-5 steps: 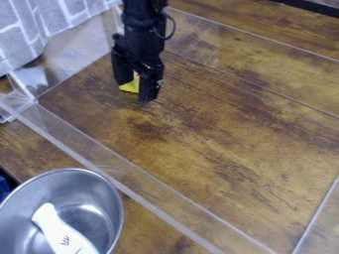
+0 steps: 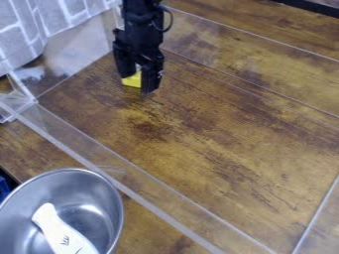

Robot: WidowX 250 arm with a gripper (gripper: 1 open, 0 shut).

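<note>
My black gripper (image 2: pixel 139 71) is at the upper left of the wooden floor inside a clear-walled area, low over a yellow object (image 2: pixel 131 79) that it partly hides. The gripper is open; whether its fingers touch the yellow object I cannot tell. A metal bowl (image 2: pixel 27 208) at the lower left holds a white utensil (image 2: pixel 61 232).
Clear low walls border the wooden work surface (image 2: pixel 212 139), which is bare across its middle and right. A grey and white patterned cloth (image 2: pixel 27 25) lies at the upper left. A dark blue edge shows at the far left beside the bowl.
My gripper has moved slightly up and back, toward the top of the view, over the yellow object. The bowl and utensil are unchanged.
</note>
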